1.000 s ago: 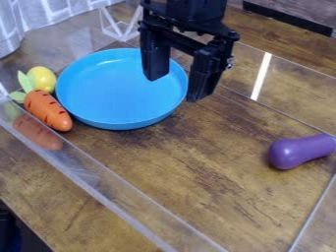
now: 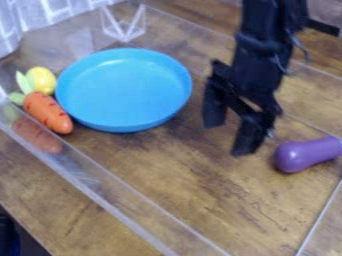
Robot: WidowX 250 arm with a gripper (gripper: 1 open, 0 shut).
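Note:
My black gripper (image 2: 230,126) is blurred, open, hanging low over the wooden table right of a round blue plate (image 2: 122,90), with nothing visible between its fingers. A purple toy eggplant (image 2: 306,153) lies just right of it. A toy carrot (image 2: 47,113) and a yellow toy lemon (image 2: 42,81) lie left of the plate, which is empty.
A clear plastic barrier (image 2: 120,203) runs along the left and lower side. A small clear object (image 2: 124,24) stands behind the plate. Bare table (image 2: 187,185) fills the lower middle.
My gripper has moved down and to the right, from over the plate's right part toward the eggplant. The toys and plate have not moved.

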